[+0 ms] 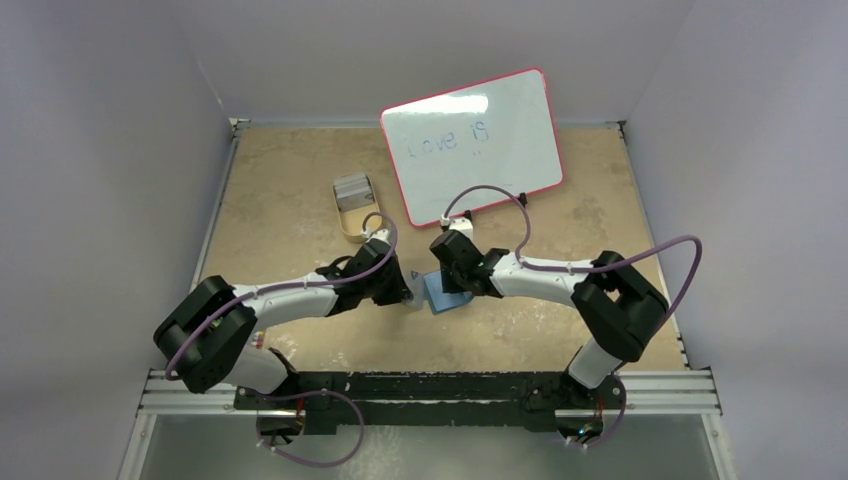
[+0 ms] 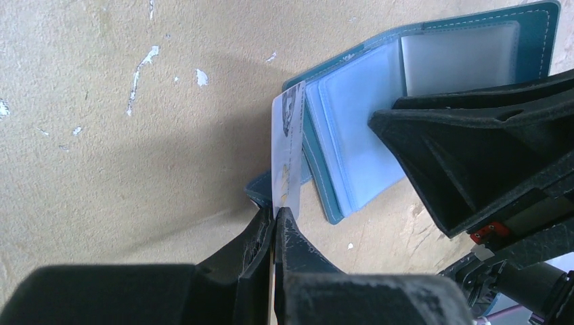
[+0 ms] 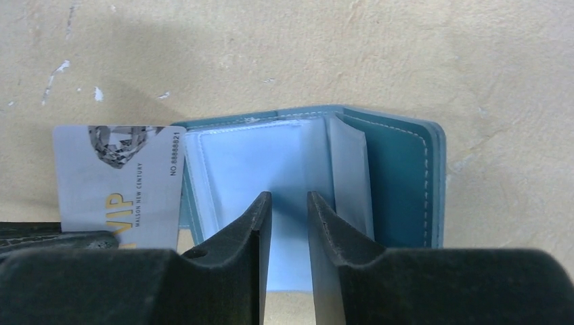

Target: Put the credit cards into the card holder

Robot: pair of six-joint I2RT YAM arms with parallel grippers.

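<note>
My left gripper is shut on a white VIP card [image 3: 118, 176], held upright at the left edge of the teal card holder [image 2: 535, 47]. The holder lies open on the table with pale blue sleeves [image 3: 250, 162]. My right gripper is over the holder, its two fingertips a little apart on or just above the sleeve; what lies between them, if anything, is unclear. In the left wrist view its dark body covers part of the holder.
A tan box [image 1: 357, 222] with more cards sits behind my left gripper. A whiteboard [image 1: 480, 150] stands at the back. The table is clear at both sides and in front.
</note>
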